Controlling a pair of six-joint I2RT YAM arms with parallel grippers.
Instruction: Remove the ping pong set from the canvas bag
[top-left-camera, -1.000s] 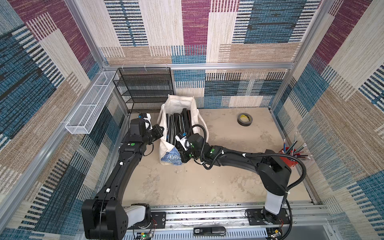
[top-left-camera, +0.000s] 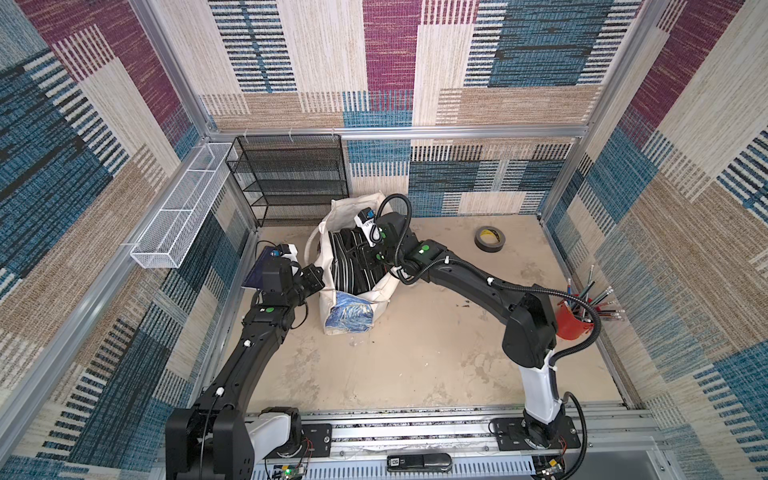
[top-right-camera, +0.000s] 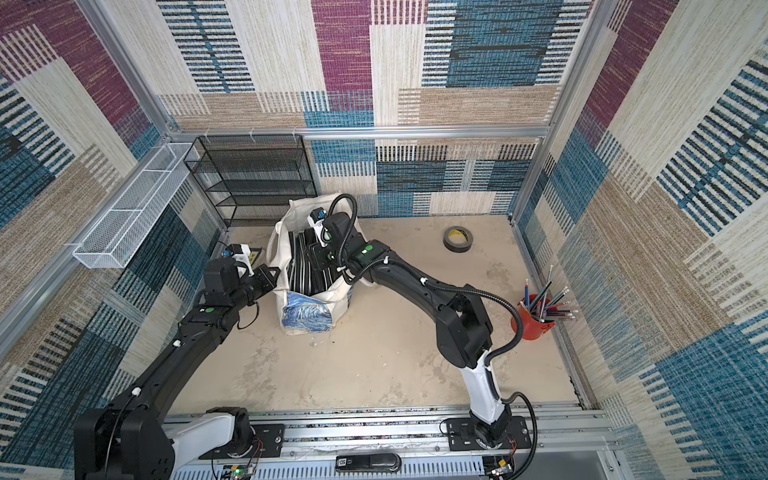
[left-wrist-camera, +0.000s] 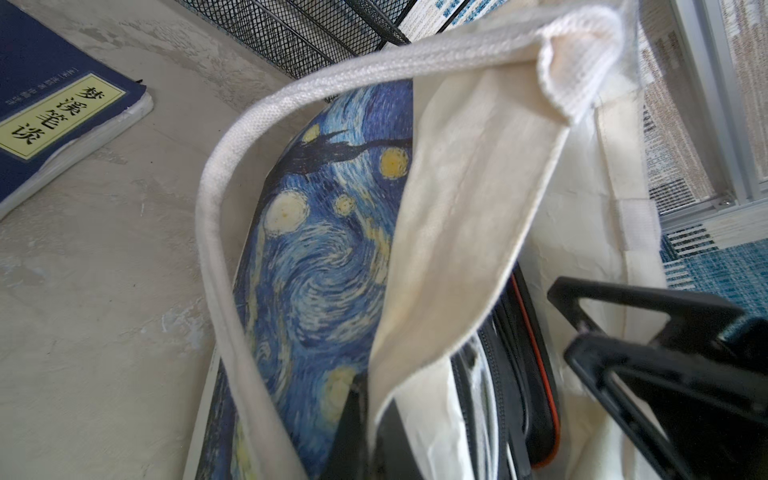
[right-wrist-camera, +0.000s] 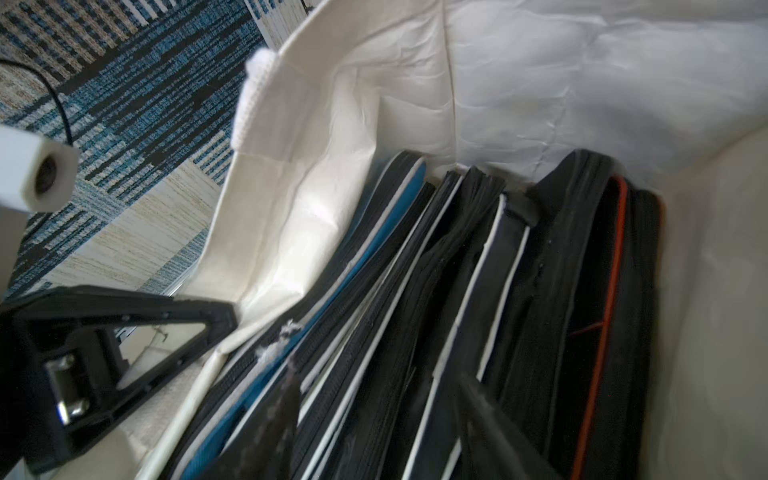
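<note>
The white canvas bag (top-left-camera: 344, 209) stands at centre-left, packed with black zipped cases (right-wrist-camera: 544, 280), some with white, blue or orange edging. I cannot tell which is the ping pong set. A Starry Night print (top-right-camera: 308, 312) covers part of its side. My left gripper is shut on the bag's left rim fabric, beside the looped handle (left-wrist-camera: 228, 160). My right gripper is open over the cases inside the bag, its fingers apart and low at their upper edges.
A blue book (left-wrist-camera: 40, 112) lies left of the bag. Black wire shelves (top-right-camera: 248, 168) stand behind. A tape roll (top-right-camera: 457, 248) and red pen cup (top-right-camera: 528, 324) are on the right. The front middle table is clear.
My right gripper has moved toward the back over the bag's contents. My left gripper has shifted toward the front, and the bag's top has changed shape slightly.
</note>
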